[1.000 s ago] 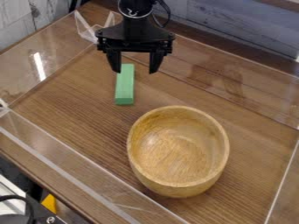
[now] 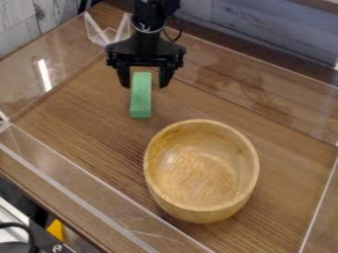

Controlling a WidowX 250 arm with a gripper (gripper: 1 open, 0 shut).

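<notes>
My black gripper (image 2: 145,69) hangs at the top centre of the camera view, open, its two fingers spread over the far end of a green block (image 2: 140,99). The block lies lengthwise on the wooden table (image 2: 79,148). Whether the fingertips touch it is hard to tell.
A large wooden bowl (image 2: 201,170) sits at the lower right. The table's right half behind the bowl and the area left of the block are clear. Walls border the table at the back, and cables show at the lower left corner.
My gripper has moved down and slightly to the left, from right of the block to over its far end. The block and bowl have not visibly moved.
</notes>
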